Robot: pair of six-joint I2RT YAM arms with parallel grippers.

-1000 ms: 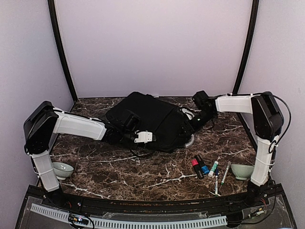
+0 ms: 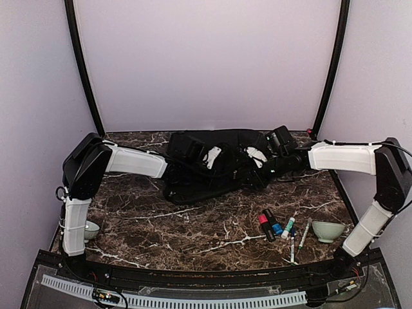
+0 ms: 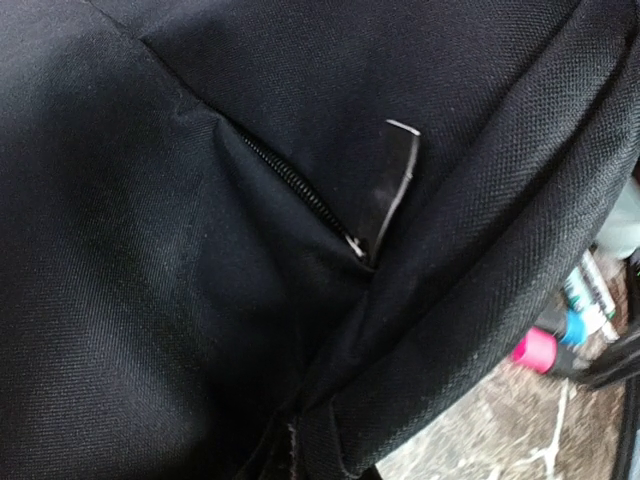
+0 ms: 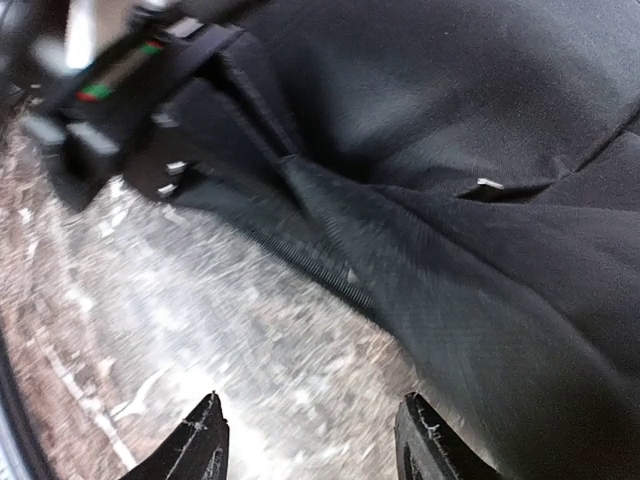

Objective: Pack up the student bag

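Note:
The black student bag (image 2: pixel 187 190) lies at the back of the table, with a zip and pull tab (image 3: pixel 390 180) showing in the left wrist view. My left gripper (image 2: pixel 212 168) is on the bag, shut on its fabric, which bunches at the bottom of the left wrist view. My right gripper (image 2: pixel 252 172) is at the bag's right part; in the right wrist view its fingertips stand apart over bare table beside the fabric, with nothing seen between them.
Several markers and pens (image 2: pixel 288 228) lie at the front right beside a green bowl (image 2: pixel 327 233). Another bowl (image 2: pixel 91 232) stands at the left edge. The front middle of the table is clear.
The left arm has moved back and right with the bag, which has shifted and bunched. The right arm moved rightward.

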